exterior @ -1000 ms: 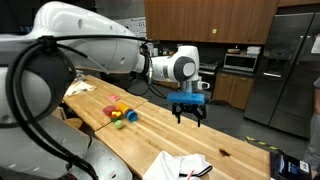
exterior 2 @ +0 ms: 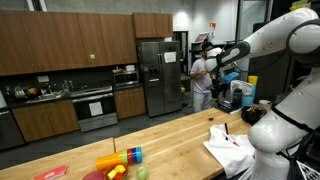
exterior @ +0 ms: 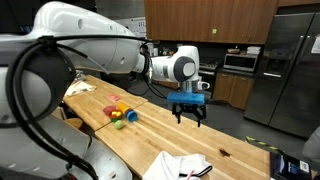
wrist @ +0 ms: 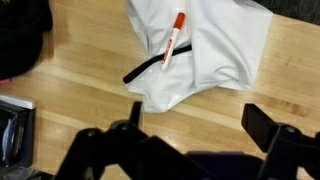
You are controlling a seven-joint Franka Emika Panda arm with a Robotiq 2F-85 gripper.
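A white cloth (wrist: 210,45) lies spread on the wooden table. On it rest an orange-and-white marker (wrist: 173,41) and a dark, thin pen-like item (wrist: 157,63), whose dark end reaches past the cloth's edge. My gripper is open in the wrist view, its dark fingers far apart with bare wood between them. In exterior view 1 the gripper (exterior: 188,117) hangs above the table, beyond the cloth (exterior: 178,167). Nothing is held.
Toys and colourful items, among them a blue-rimmed cylinder (exterior: 131,115) and a green ball (exterior: 118,124), stand at the table's left side. A dark box-like object (exterior: 290,165) sits at the right edge. Mid-table is mostly clear.
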